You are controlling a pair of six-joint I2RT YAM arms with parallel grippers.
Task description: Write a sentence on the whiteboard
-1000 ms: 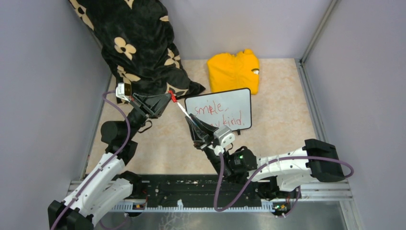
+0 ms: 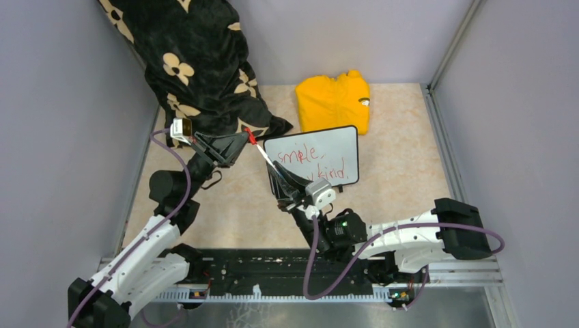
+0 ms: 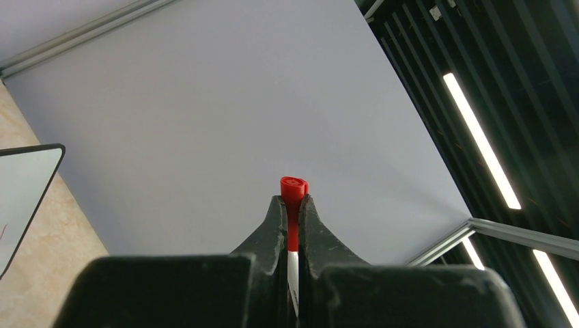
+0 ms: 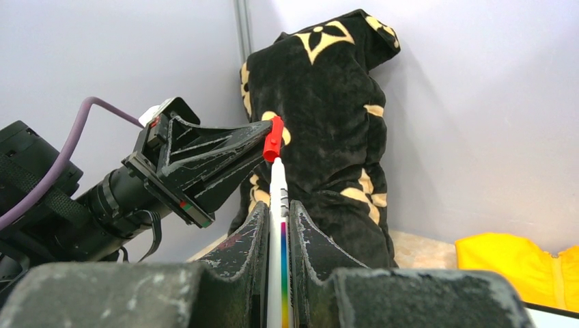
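Note:
A white marker (image 4: 276, 198) with a rainbow strip stands between the fingers of my right gripper, which is shut on it. At the marker's far end is a red cap (image 3: 293, 205), pinched between the fingertips of my left gripper (image 2: 247, 135). In the right wrist view the marker's tip meets the cap's lower end; how far it sits inside I cannot tell. Behind the right gripper lies the whiteboard (image 2: 341, 147), with red handwriting (image 2: 298, 155) in two visible lines. The right gripper hides the start of the lower line.
A yellow folded cloth (image 2: 333, 102) lies beyond the board. Dark patterned fabric (image 2: 198, 61) drapes over the back left corner. The beige tabletop (image 2: 403, 143) is bare to the board's right. Grey walls close in the sides.
My left gripper and the red cap have shifted slightly to the right in the top view. The right gripper's fingers and the marker moved a little the same way. The writing looks unchanged.

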